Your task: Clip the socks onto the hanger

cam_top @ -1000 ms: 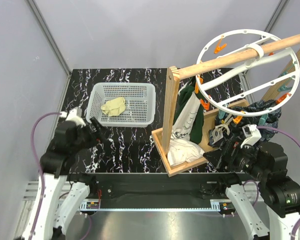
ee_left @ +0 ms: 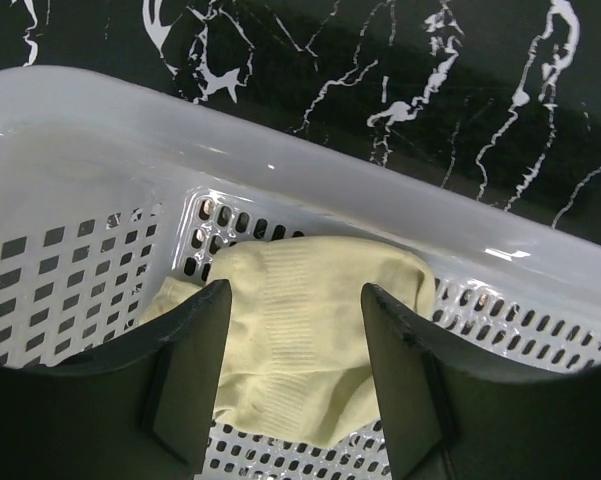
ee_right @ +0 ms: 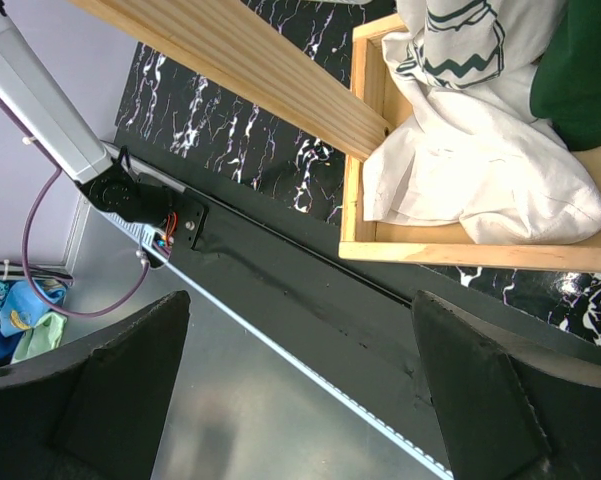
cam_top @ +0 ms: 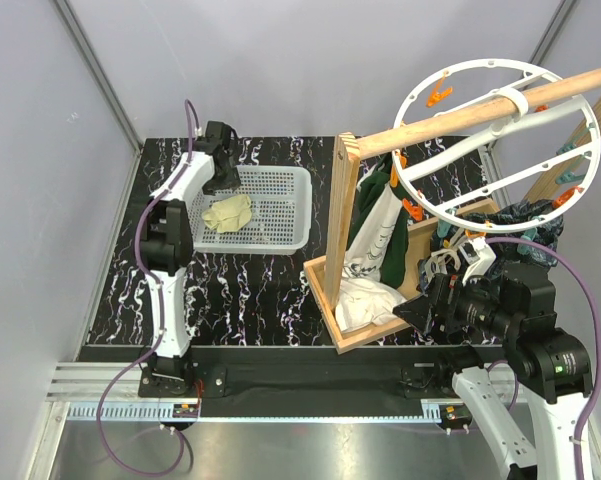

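Observation:
A crumpled pale yellow sock (cam_top: pixel 228 213) lies on the floor of the grey plastic basket (cam_top: pixel 303 222). Over the basket's left part hangs my left gripper (cam_top: pixel 224 184). In the left wrist view its fingers (ee_left: pixel 195 350) stand apart above the yellow sock (ee_left: pixel 300 310), with nothing gripped. At the right is the white round hanger (cam_top: pixel 405 150) on a wooden stand, with orange and teal clips around its ring. A dark green and a white cloth (cam_top: pixel 365 302) hang or lie beneath it. My right gripper (cam_top: pixel 425 308) is open and empty below the ring; its fingers (ee_right: pixel 500 390) are wide apart.
The wooden stand's post (cam_top: pixel 340 220) rises between basket and hanger. A shallow wooden tray base (cam_top: pixel 352 342) surrounds the white cloth. Dark patterned cloth (cam_top: pixel 525 228) hangs at the ring's right side. Marbled black table is bare in front of the basket.
My left arm has swung from the front left up to the basket, and its gripper now hangs over it. The right arm has shifted slightly left. The yellow sock has stayed put.

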